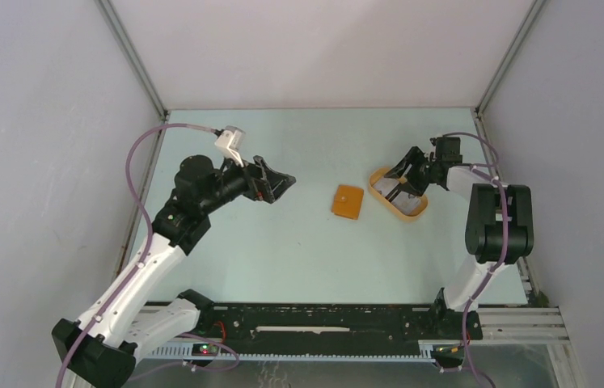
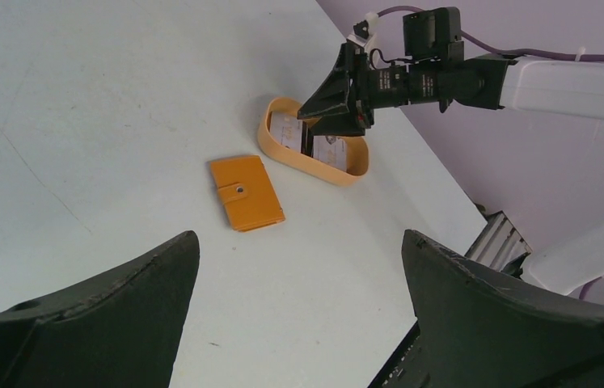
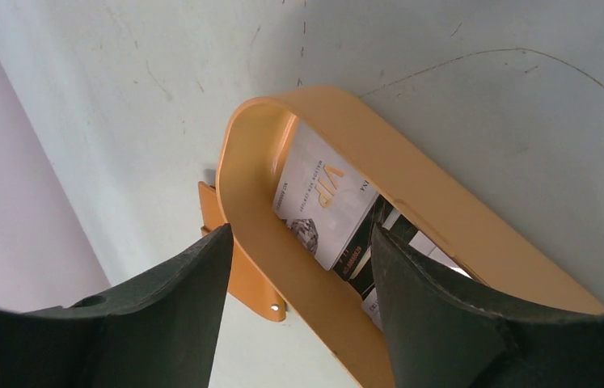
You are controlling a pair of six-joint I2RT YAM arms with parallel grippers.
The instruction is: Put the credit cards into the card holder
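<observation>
An oval tan tray [image 1: 410,215] holds several flat cards [image 3: 319,194], white and black, one printed VIP. Left of the tray lies the orange card holder [image 1: 348,202], flat on the table, with a small snap. My right gripper [image 1: 406,171] is over the tray, its fingertips low near the cards, apart with nothing visible held; it is also seen in the left wrist view [image 2: 318,121]. My left gripper [image 1: 274,179] hangs open over the left half of the table, empty.
The pale table [image 1: 298,259] is clear around the tray and card holder. Walls border it at left, back and right; a dark edge runs along the front.
</observation>
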